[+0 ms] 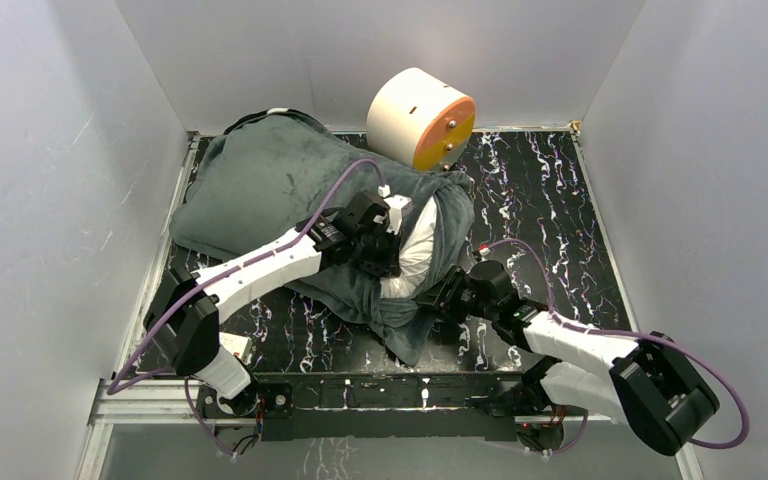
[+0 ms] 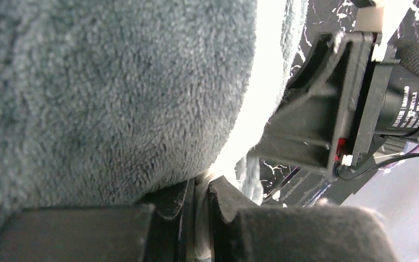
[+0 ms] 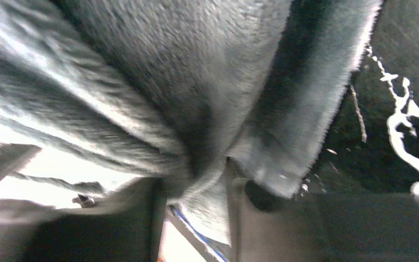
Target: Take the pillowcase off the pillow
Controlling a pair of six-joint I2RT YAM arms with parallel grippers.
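Note:
The grey plush pillowcase [image 1: 260, 185] lies across the left and middle of the table, its bunched right end around a bare part of the white pillow [image 1: 419, 250]. At that white part, my left gripper [image 1: 392, 268] is shut on a pale strip of fabric, visible between its fingers in the left wrist view; whether it is pillow or case is unclear. My right gripper [image 1: 440, 297] is at the case's lower right edge. Its blurred fingers [image 3: 273, 224] stand apart in the right wrist view, with grey folds [image 3: 196, 158] reaching between them.
A white and orange cylinder [image 1: 420, 115] stands at the back, touching or close to the pillowcase. Bare black marbled table [image 1: 550, 210] lies to the right. Grey walls [image 1: 720, 150] enclose the sides.

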